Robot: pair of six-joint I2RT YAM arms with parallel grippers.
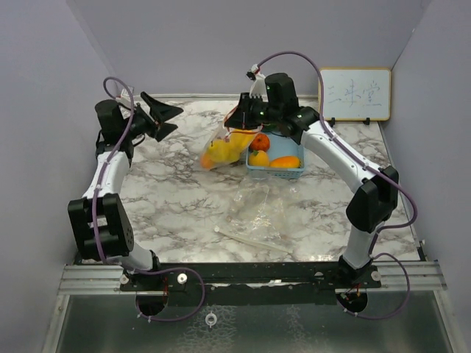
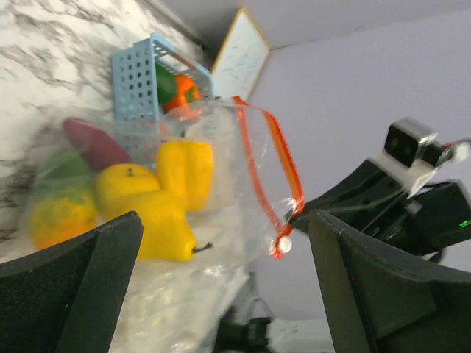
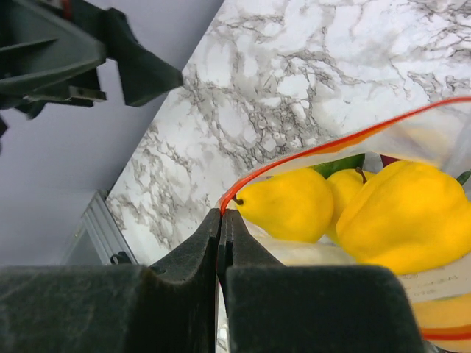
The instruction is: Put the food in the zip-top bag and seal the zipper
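A clear zip top bag (image 2: 243,176) with an orange-red zipper strip is tilted up off the table, its mouth gaping. Inside it show a yellow pear (image 3: 291,204), a yellow pepper (image 3: 405,213), a dark red item (image 2: 96,143) and an orange-green fruit (image 2: 65,217). My right gripper is shut on the bag's zipper edge at one corner of the mouth. To the left of the bag, my left gripper (image 1: 170,122) stands open and apart from it, nothing between its fingers.
The blue basket (image 1: 287,174) holds several other foods, right of the bag. A flat clear bag (image 1: 257,206) with a white strip (image 1: 254,241) lies in front. Marble table is bare at left. A whiteboard (image 1: 356,92) stands behind.
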